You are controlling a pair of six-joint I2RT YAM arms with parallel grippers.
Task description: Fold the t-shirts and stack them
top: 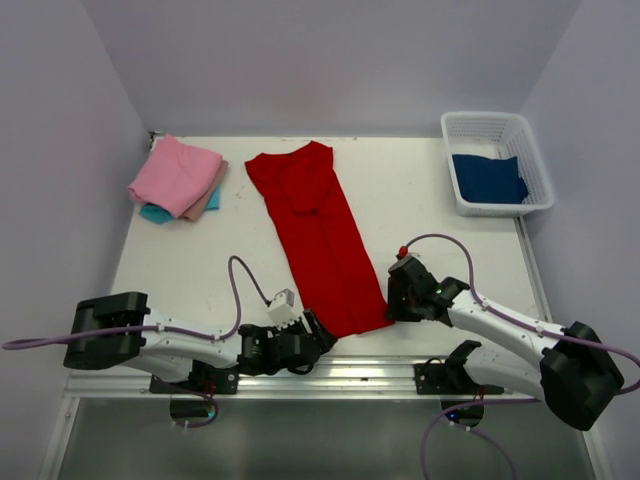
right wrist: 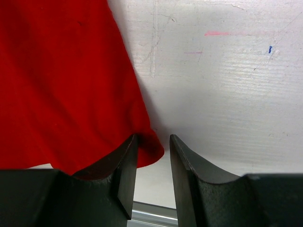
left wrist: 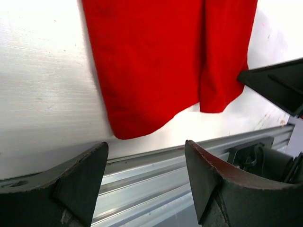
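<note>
A long red t-shirt (top: 315, 235) lies flattened lengthwise on the white table, its hem toward the front edge. My left gripper is open at the front left corner of the hem, its fingers apart either side of that corner. My right gripper is at the front right corner, fingers partly open and close together; the red cloth reaches between and under its fingertips, and whether it is held is unclear.
Folded pink, brown and blue shirts (top: 172, 175) are stacked at the back left. A white basket (top: 530, 165) with dark blue cloth (top: 485, 178) stands at the back right. The table (top: 390, 180) is clear around the red shirt.
</note>
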